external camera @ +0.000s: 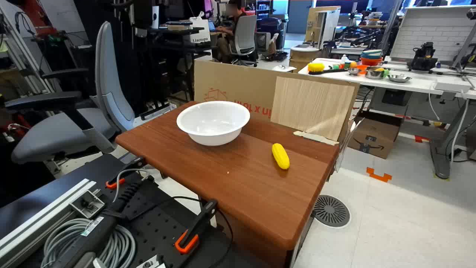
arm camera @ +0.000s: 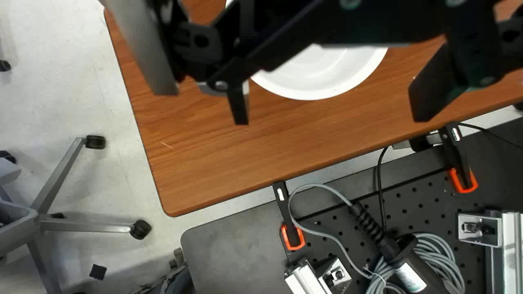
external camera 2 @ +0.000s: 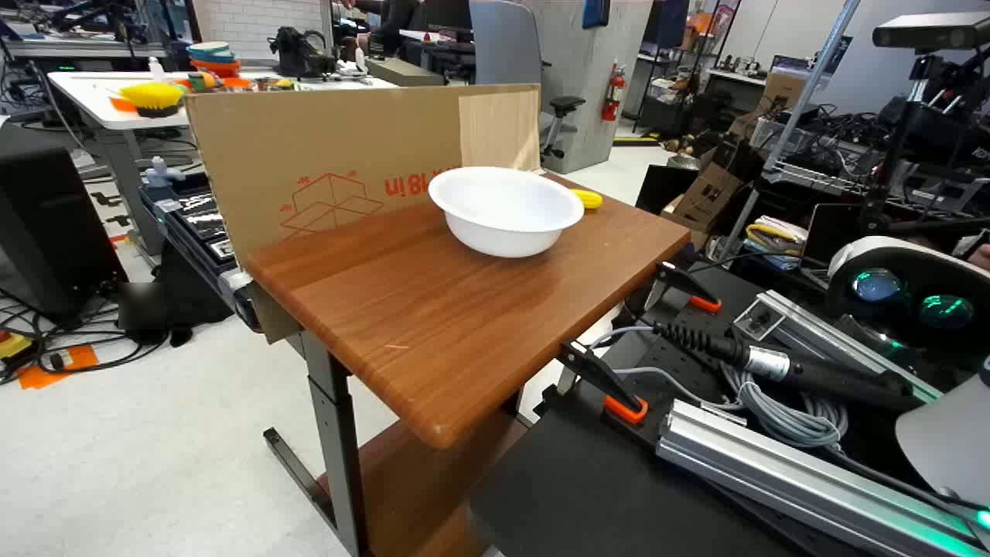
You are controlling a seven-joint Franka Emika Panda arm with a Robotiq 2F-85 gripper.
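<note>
On the brown wooden table (external camera: pixel 192 154) stands a white bowl (external camera: pixel 214 127), upright and with nothing visible inside it. A yellow corn-shaped object (external camera: pixel 280 156) lies apart from the bowl, toward the table's right side in exterior view 1. From exterior view 2, the bowl (external camera 2: pixel 506 218) partly hides the yellow object (external camera 2: pixel 587 199). My gripper shows in the wrist view, open, its fingers wide apart with nothing between them. Beyond the gripper, the bowl (arm camera: pixel 314 81) is partly covered by the gripper's body. The yellow object is out of sight there.
A cardboard panel (external camera: pixel 238 85) walls off the table's far side. Black-and-orange clamps (external camera: pixel 196 227) grip the near edge, beside a black perforated board holding a coiled grey cable (external camera: pixel 118 245). Bare tabletop lies in front of the bowl. A grey chair (external camera: pixel 105 85) stands at the left.
</note>
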